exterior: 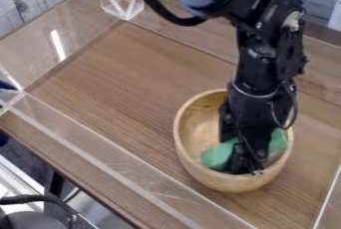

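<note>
A wooden bowl (196, 123) sits on the table toward the right. Inside it lies a green object (217, 155). My black gripper (248, 155) reaches down into the bowl over the green object, partly covering it. Whether its fingers are shut on that object I cannot tell.
The wooden tabletop (120, 94) is clear to the left of the bowl, with clear plastic panels along its edges. A dark cable and metal parts lie off the table at the lower left.
</note>
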